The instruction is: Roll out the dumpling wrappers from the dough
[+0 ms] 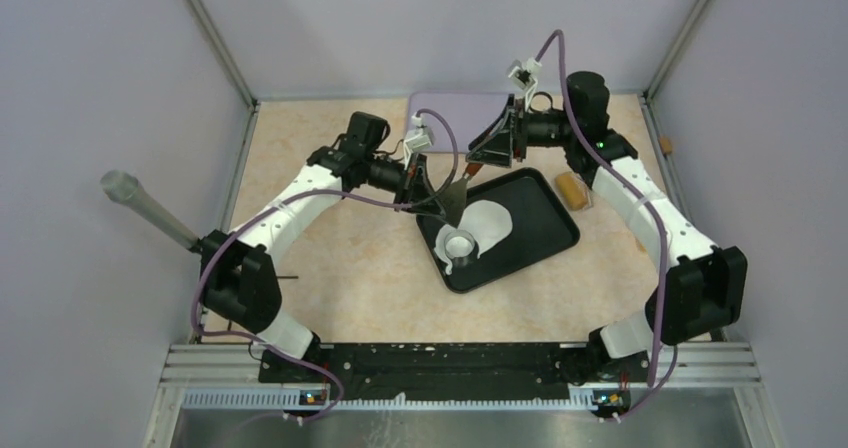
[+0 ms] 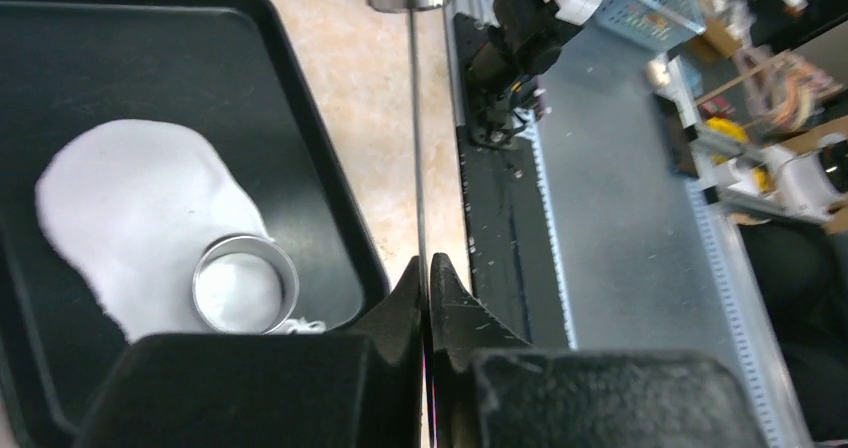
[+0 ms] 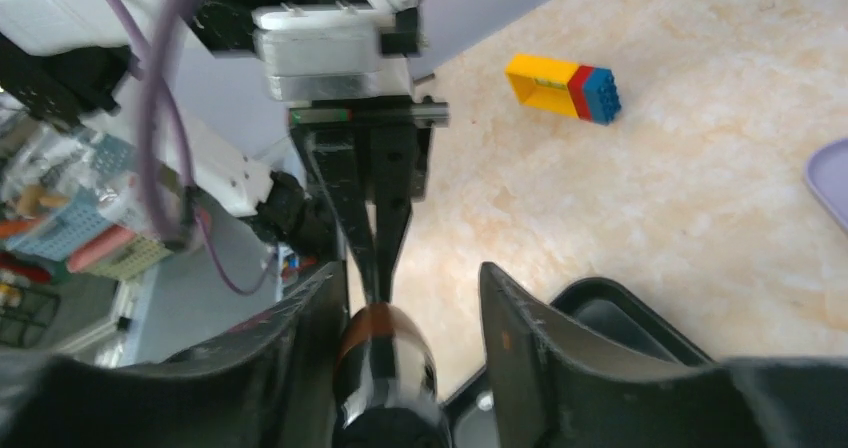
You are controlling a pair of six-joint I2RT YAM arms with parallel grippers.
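Over the black tray [image 1: 540,238] a scraper with a wooden handle [image 1: 473,168] and metal blade [image 1: 452,206] hangs between the grippers. My left gripper is shut on the thin blade, which appears edge-on in the left wrist view. My right gripper surrounds the handle end, its fingers part open in the blurred right wrist view. On the tray lie a flattened white dough sheet [image 2: 130,208] and a metal ring cutter [image 2: 284,268] on the sheet's edge.
A lilac mat [image 1: 450,108] lies at the back. A yellow item [image 1: 572,190] sits right of the tray. A yellow, red and blue block [image 3: 545,83] stands on clear worktop at the left.
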